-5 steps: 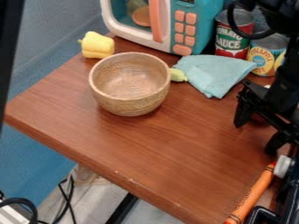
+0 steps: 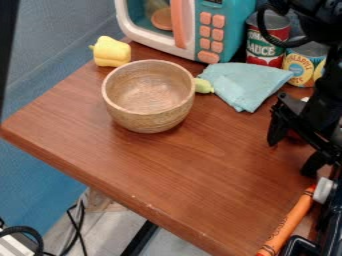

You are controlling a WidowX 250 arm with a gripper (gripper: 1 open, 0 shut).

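My black gripper is low at the right side of the wooden table, in front of the cans. A small red object, mostly hidden, lies just behind it; I cannot tell whether the fingers are on it or open. A wooden bowl sits on the left half of the table, with a small pale green item beside it. A light blue cloth lies behind, and a yellow pepper stands at the back left.
A toy microwave, a red tomato can and another can stand at the back. An orange crayon lies at the front right. The table's middle and front are otherwise clear.
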